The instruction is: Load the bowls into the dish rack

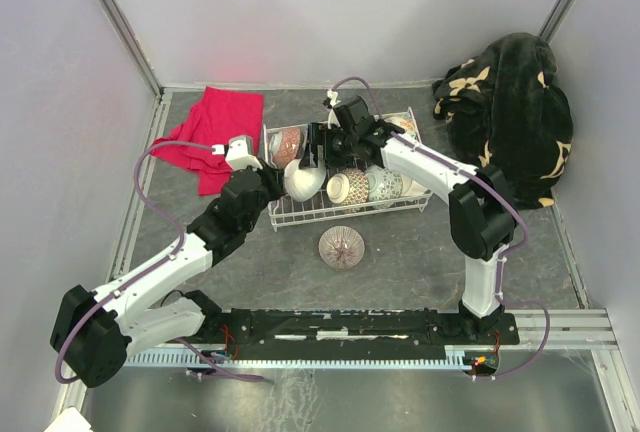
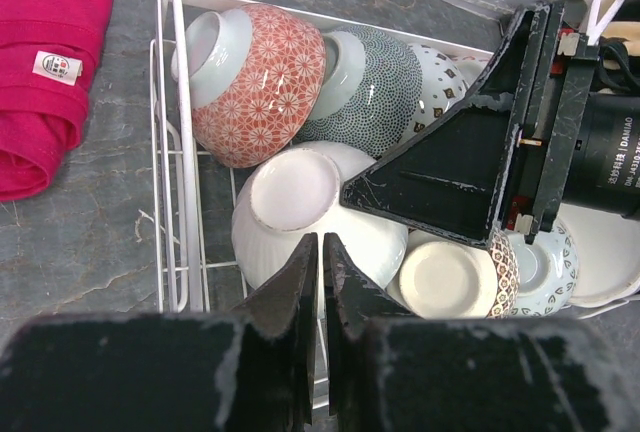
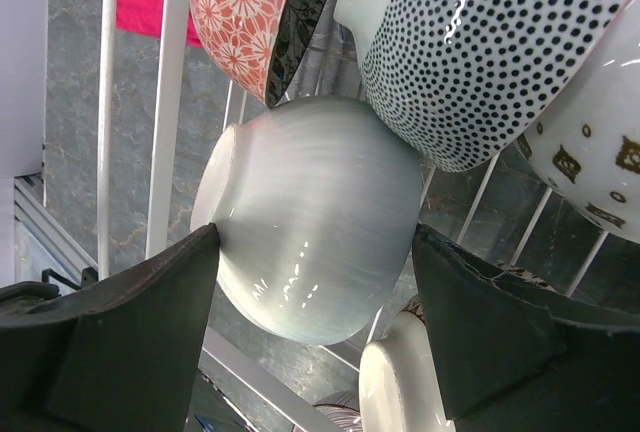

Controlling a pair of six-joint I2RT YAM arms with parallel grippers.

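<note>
A white bowl lies tilted on its side in the front left of the wire dish rack. My right gripper is open around it from above. My left gripper is at the rack's left end above the same bowl, its fingers close together; whether they are shut is unclear. A red patterned bowl, a speckled bowl and several other bowls fill the back and right. A ribbed bowl stands on the floor before the rack.
A red cloth lies back left, a dark patterned cloth back right. The floor is clear around the ribbed bowl.
</note>
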